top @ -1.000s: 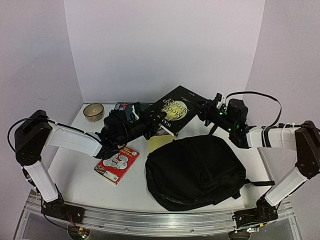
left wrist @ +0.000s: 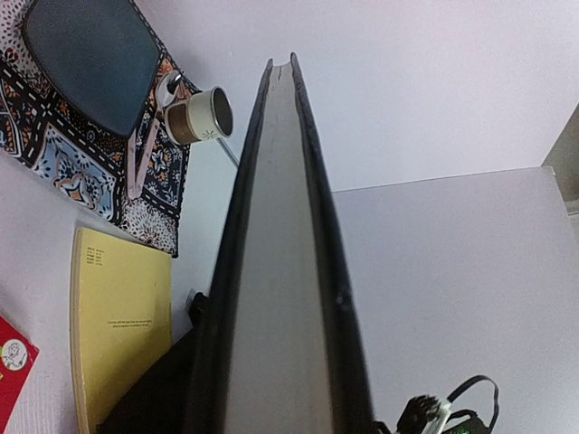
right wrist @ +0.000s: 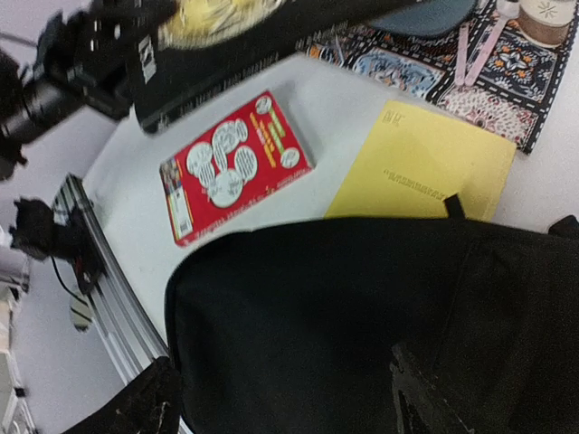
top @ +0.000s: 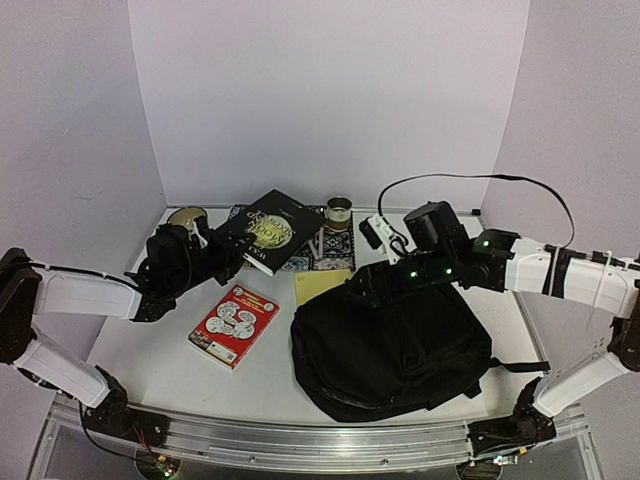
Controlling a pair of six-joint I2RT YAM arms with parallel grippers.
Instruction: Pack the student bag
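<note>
A black book with a gold moon on its cover [top: 270, 230] is held in the air over the back left of the table by my left gripper [top: 240, 243], which is shut on its edge. In the left wrist view the book's pale page block [left wrist: 279, 271] fills the middle and hides the fingers. The black bag [top: 395, 350] lies at the front right. Over its upper edge stands my right gripper [top: 362, 286]. The right wrist view has its fingers [right wrist: 418, 398] wide apart, with only bag fabric showing below and between them.
A red book [top: 234, 326] lies left of the bag. Partly under the bag's far edge is a yellow notebook [left wrist: 122, 316]. Behind are a patterned mat [left wrist: 77, 176], a dark plate [left wrist: 90, 63], pink utensils [left wrist: 145, 158] and a cup [left wrist: 194, 116]. A bowl [top: 187, 215] sits far left.
The black book has moved left in my left gripper, away from the right gripper, which touched or nearly touched it before. My right gripper has come down and left onto the bag's upper edge.
</note>
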